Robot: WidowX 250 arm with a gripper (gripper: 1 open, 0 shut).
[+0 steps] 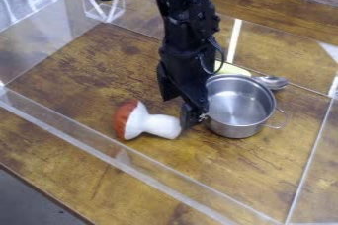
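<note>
My black gripper [181, 105] reaches down at the centre, open, its tips low between a red-and-white toy mushroom [145, 121] and a steel pot [238, 111]. The mushroom lies on its side, red cap to the left, white stem pointing right toward the gripper. The pot stands just right of the gripper and looks empty. Whether the fingertips touch either thing I cannot tell.
A spoon [271, 81] and a pale yellow item [230, 69] lie behind the pot, partly hidden. Clear panels border the wooden table [79, 61]. The table's left part is bare.
</note>
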